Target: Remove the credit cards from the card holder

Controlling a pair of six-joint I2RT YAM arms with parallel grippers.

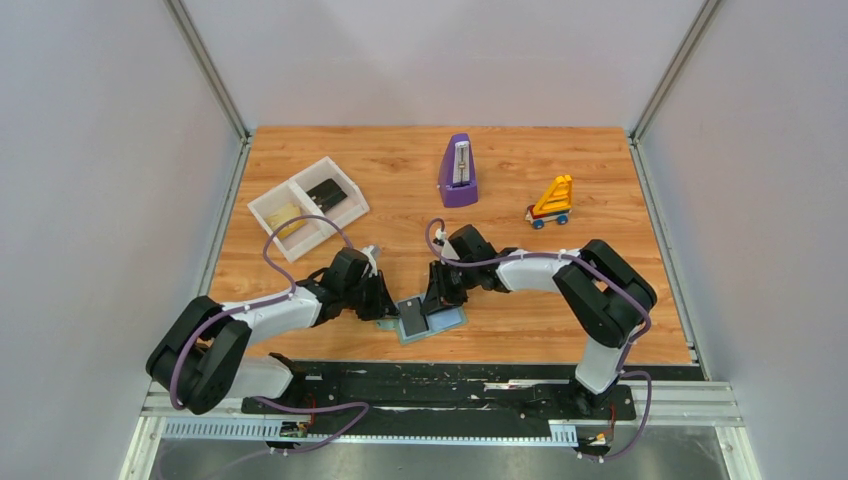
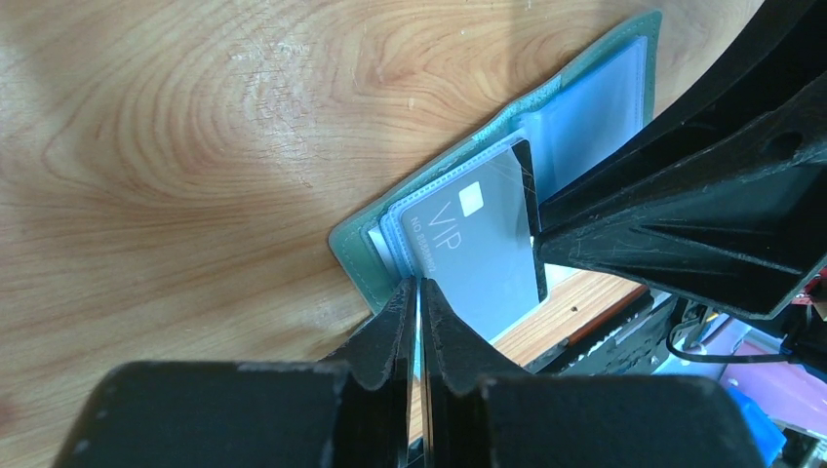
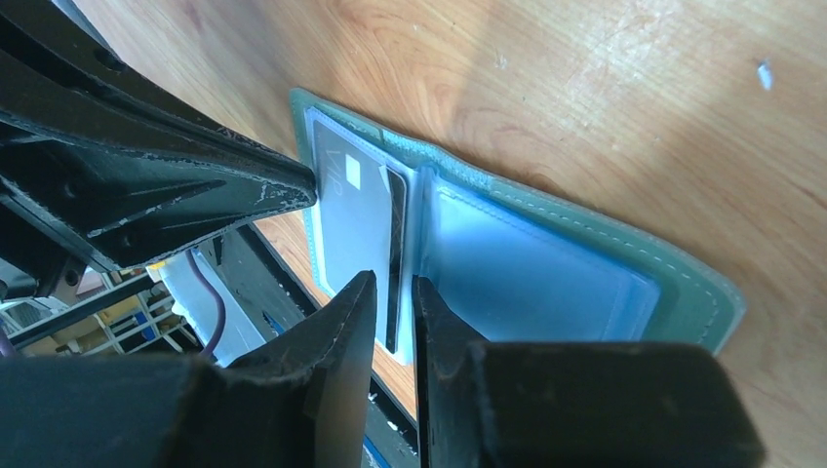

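Note:
The card holder, with a teal-green cover [image 1: 400,337] and clear blue pockets [image 3: 527,263], lies open near the table's front edge. A grey card marked VIP [image 2: 473,234] sits in its left pocket, a dark strip along the card's right edge. My left gripper is shut at the holder's left side, a sliver of pale blue showing between its fingers. Over the pocket's mouth, my right gripper stands slightly open, its fingertips on either side of the card's dark edge [image 3: 397,253]. Whether they touch the card cannot be told.
A white divided tray [image 1: 258,214] with a yellow item [image 1: 287,220] and a black item [image 1: 325,194] stands at the back left. Farther back are a purple metronome-like object [image 1: 459,172] and a yellow toy crane [image 1: 553,200]. Table between is clear.

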